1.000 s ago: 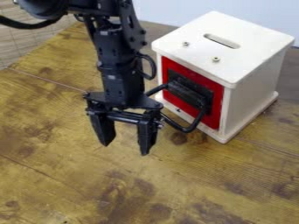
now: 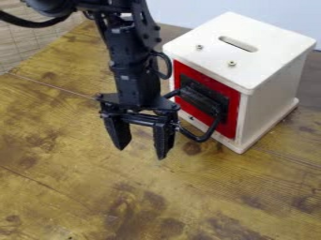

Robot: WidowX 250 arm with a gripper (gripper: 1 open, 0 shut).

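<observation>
My black gripper [image 2: 142, 139] hangs over the wooden table, left of a white box [image 2: 269, 79] with a slotted top and a red front panel [image 2: 230, 127]. The gripper's two fingers point down and stand apart, with nothing visible between them. A black handle-like fitting [image 2: 201, 101] is on the red panel, and a dark bar or cable runs from it down behind the gripper's right side.
The wooden table [image 2: 138, 202] is clear in the foreground and at the left. A white wall stands behind the box, and a woven surface [image 2: 25, 37] shows at the top left.
My gripper has shifted very slightly up and to the right over the last second. The box looks unmoved.
</observation>
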